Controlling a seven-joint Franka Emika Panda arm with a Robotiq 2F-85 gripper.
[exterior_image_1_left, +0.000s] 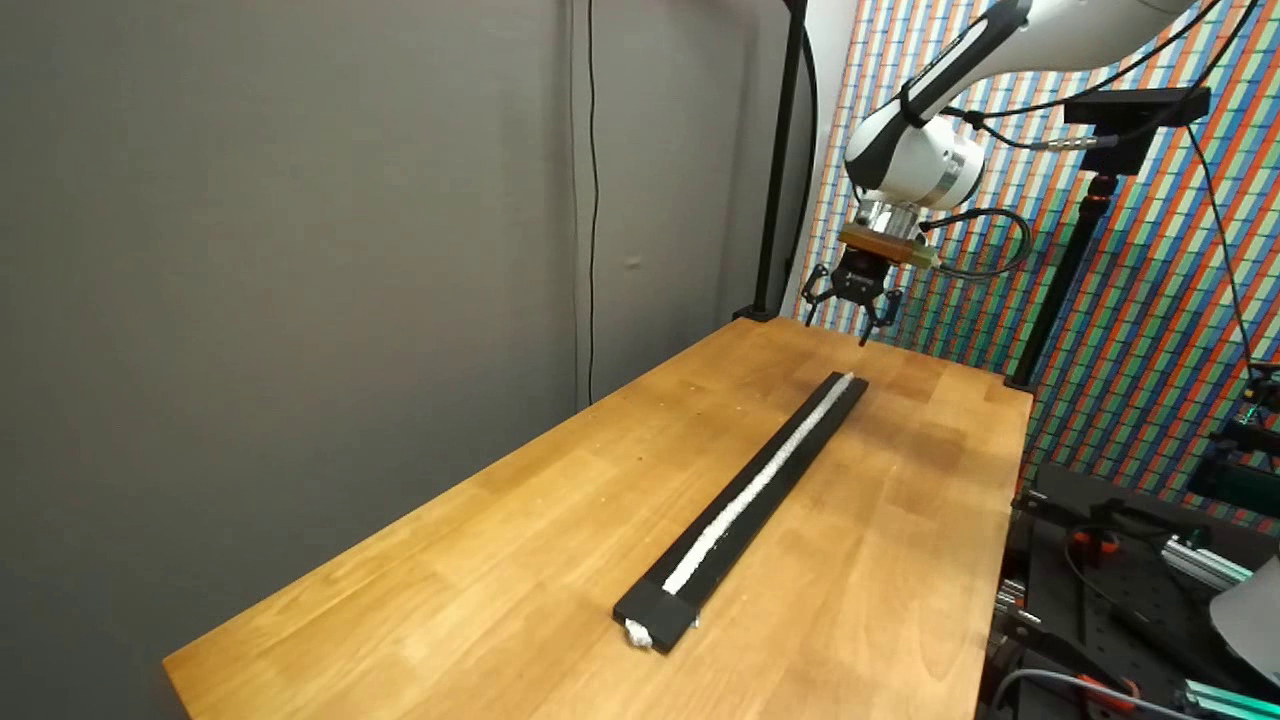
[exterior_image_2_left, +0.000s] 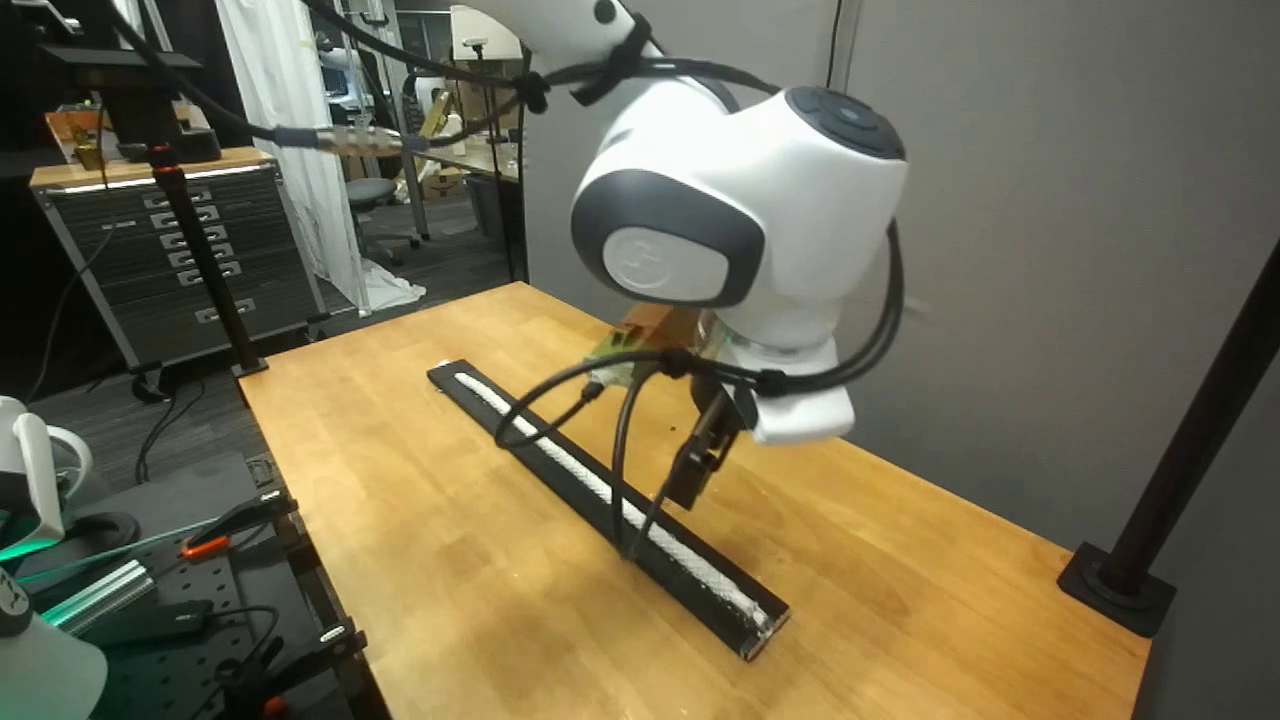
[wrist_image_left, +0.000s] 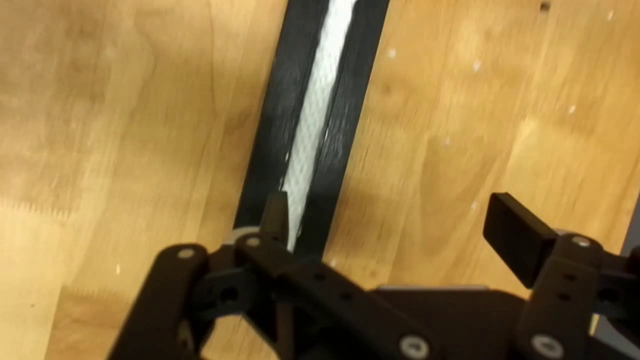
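A long black channel lies flat on the wooden table, seen in all three views. Along its groove runs a white braided rope; a tuft of it sticks out at the near end in exterior view 1. My gripper hangs above the table near the channel's far end, its fingers spread and empty. In the wrist view the left fingertip overlaps the black channel and the rope, while the right fingertip is over bare wood. The arm and cables partly cover the channel in exterior view 2.
The wooden table is clear on both sides of the channel. Black posts stand at its far corners. Loose cables loop from the wrist. A dark cart with clamps adjoins the table's side.
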